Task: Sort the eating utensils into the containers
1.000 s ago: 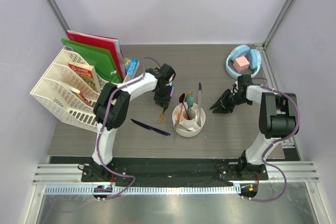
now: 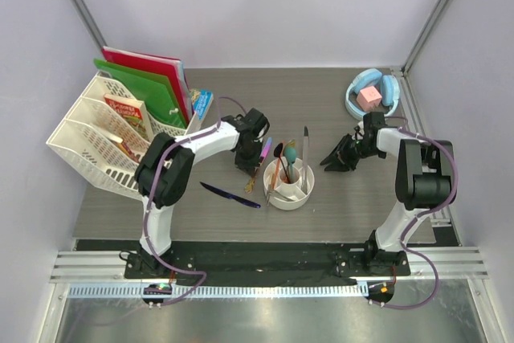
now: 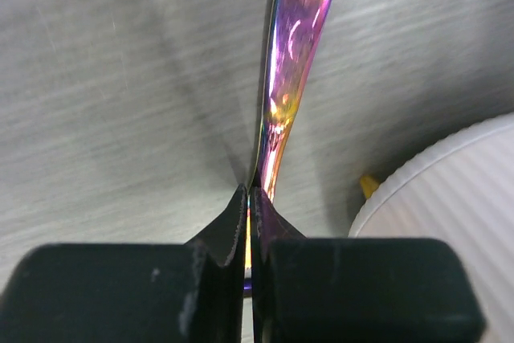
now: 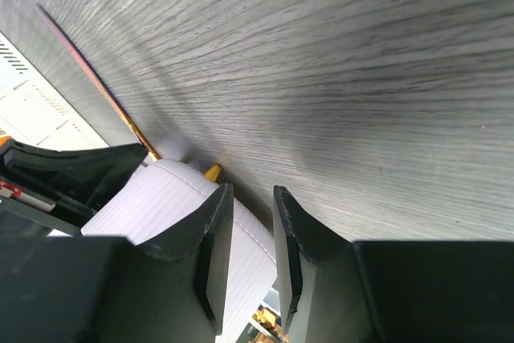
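A shiny purple-to-gold utensil (image 2: 266, 148) lies on the table left of the white round container (image 2: 289, 204). Over its middle is my left gripper (image 2: 251, 169). In the left wrist view the fingertips of that left gripper meet, and the utensil (image 3: 291, 54) runs on behind them; nothing shows clamped between them. Off to the left rests a dark blue knife (image 2: 230, 195). Several utensils, among them a teal spoon (image 2: 290, 154) and a black spoon (image 2: 279, 150), stand in the container. To its right my right gripper is open and empty.
A white basket (image 2: 96, 158) with folders and books fills the left side. Blue headphones (image 2: 391, 90) and a pink cube (image 2: 369, 99) sit at the back right. Bare table lies behind the container and between it and my right gripper.
My left gripper has shifted slightly toward the front and left, uncovering more of the utensil's purple end. The right arm and the container look the same.
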